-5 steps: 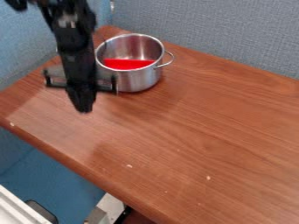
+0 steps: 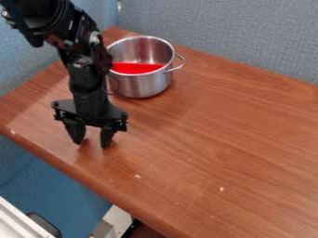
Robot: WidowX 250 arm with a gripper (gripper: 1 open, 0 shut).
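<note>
The black gripper is low over the wooden table near its left edge, its two fingertips spread apart and at or just above the surface. Nothing clear shows between them. Just behind the arm stands a steel pot with a red interior and side handles; the arm hides part of its left side.
Most of the table to the right and front is bare, apart from small pale specks. Grey-blue padded walls border the back and left. Beyond the front-left edge lie a white object and a blue floor.
The gripper has come down from in front of the pot to table level, and its fingers have spread apart. The pot has not moved.
</note>
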